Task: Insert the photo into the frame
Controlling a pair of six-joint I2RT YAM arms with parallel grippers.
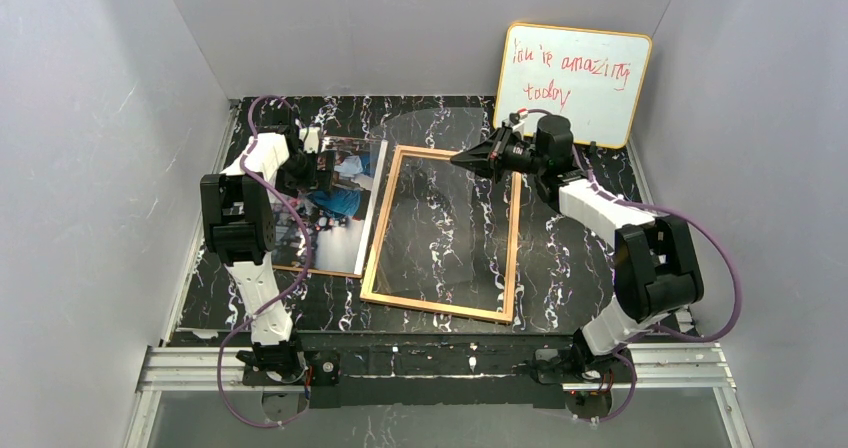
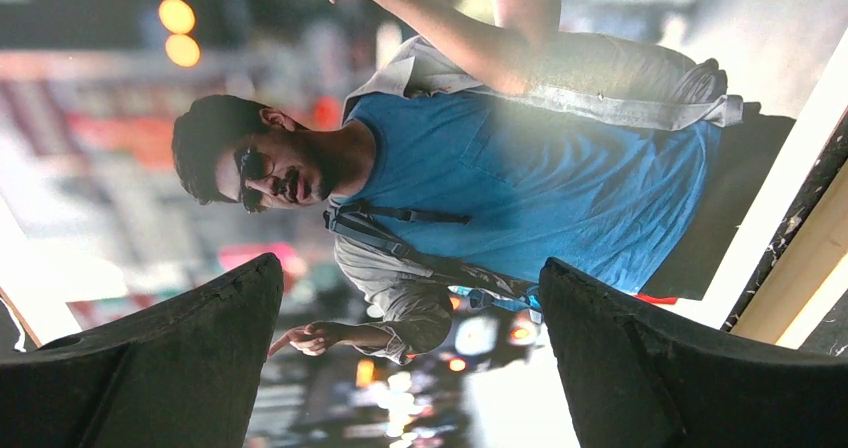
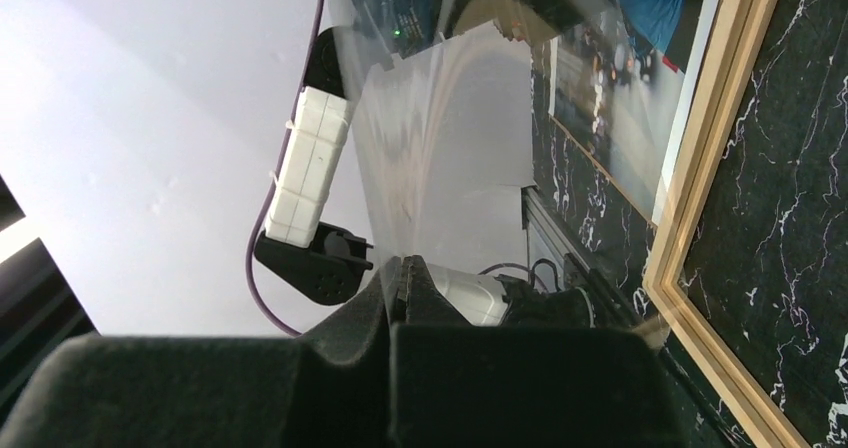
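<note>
The photo (image 1: 335, 238), a man in a blue shirt with a white border, lies flat left of the wooden frame (image 1: 437, 313). My left gripper (image 1: 322, 175) hangs over the photo, its fingers wide apart and empty; in the left wrist view the photo (image 2: 600, 178) fills the space beyond the fingers (image 2: 200, 338). A clear sheet (image 3: 405, 168) rises from the tips of my right gripper, which is shut on its edge. In the top view that gripper (image 1: 458, 160) is above the frame's far side, and the sheet's outline is faint.
A whiteboard (image 1: 575, 83) with red writing leans at the back right. Walls close in the black marbled table (image 1: 560, 288) at the left, back and right. Bare table shows to the right of the frame.
</note>
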